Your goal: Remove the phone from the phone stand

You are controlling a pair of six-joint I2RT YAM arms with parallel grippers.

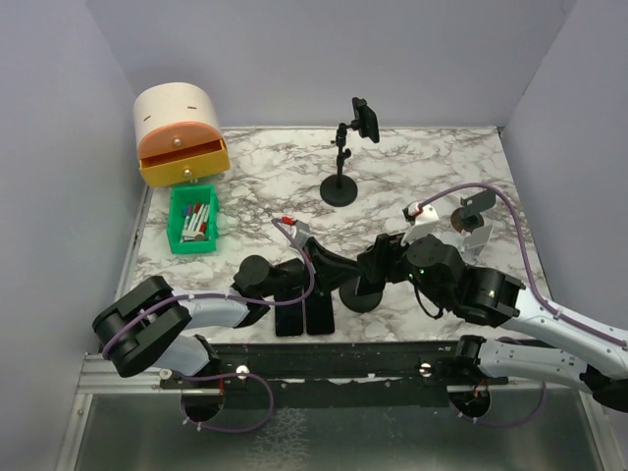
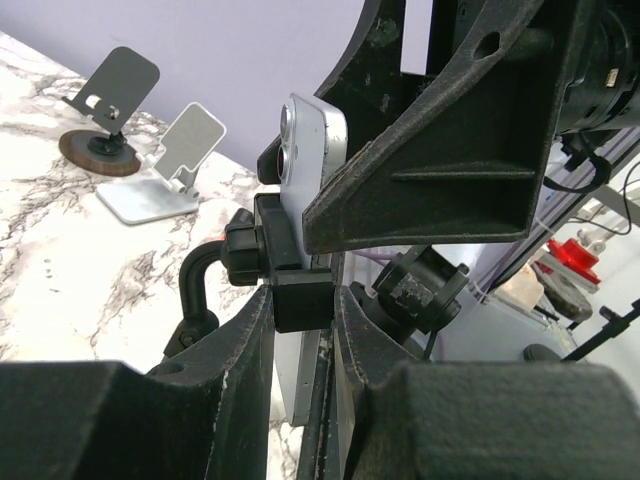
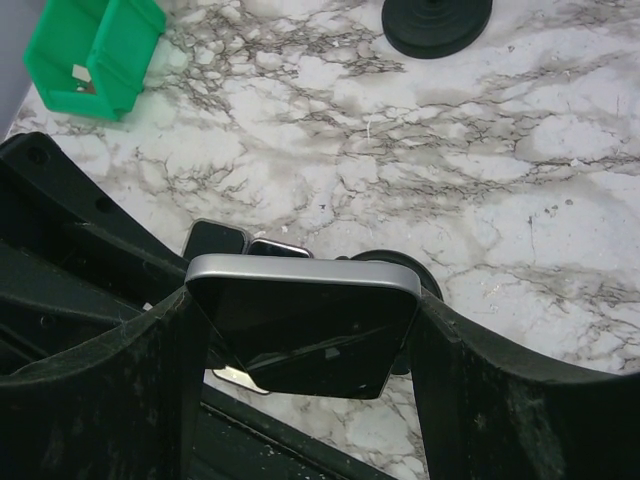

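The black phone stand (image 1: 362, 300) stands at the front middle, largely hidden by both grippers. My left gripper is shut on the stand's holder block in the left wrist view. The phone (image 3: 300, 320) stands upright at the stand, its silver top edge between the fingers of my right gripper; whether they press on it I cannot tell. In the left wrist view the phone's silver body (image 2: 305, 150) shows between the right gripper's dark fingers.
Two black phones (image 1: 289, 319) lie at the front. A green tray (image 1: 175, 226) and drawer box (image 1: 182, 128) are at left, a tall stand (image 1: 339, 191) at back, small stands (image 1: 476, 231) at right.
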